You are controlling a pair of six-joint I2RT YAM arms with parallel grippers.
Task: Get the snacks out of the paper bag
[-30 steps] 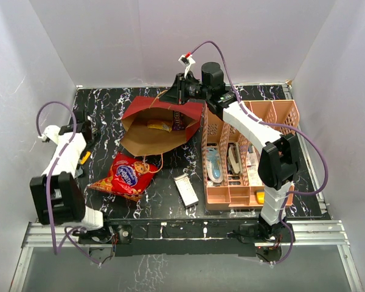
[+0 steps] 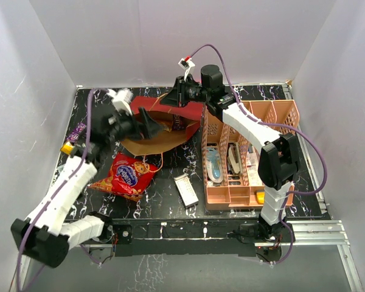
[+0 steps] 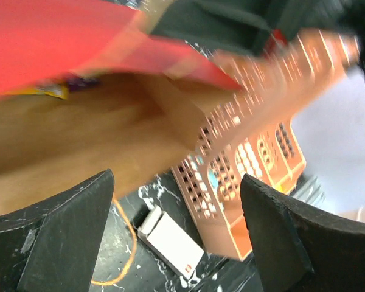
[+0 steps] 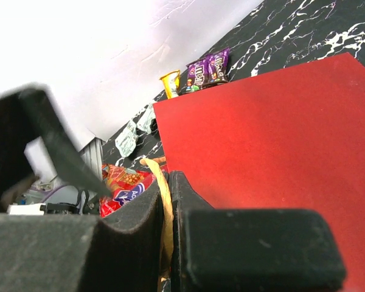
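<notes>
The red paper bag lies on its side, its brown opening toward the front. My right gripper is shut on the bag's twisted handle. At the mouth of the bag, my left gripper has its fingers spread, with nothing between them in the left wrist view. Deep inside the bag lie a yellow snack and a dark purple one. A large red snack pack rests in front of the bag. To the left are purple packets and a yellow packet.
An orange divided basket with several items stands right of the bag. A white box lies on the dark marbled table before it. Silvery packets sit along the left side.
My left gripper swung from the left edge of the table rightward to the bag's mouth, rising on the way. The right arm, bag and red pack look unmoved.
</notes>
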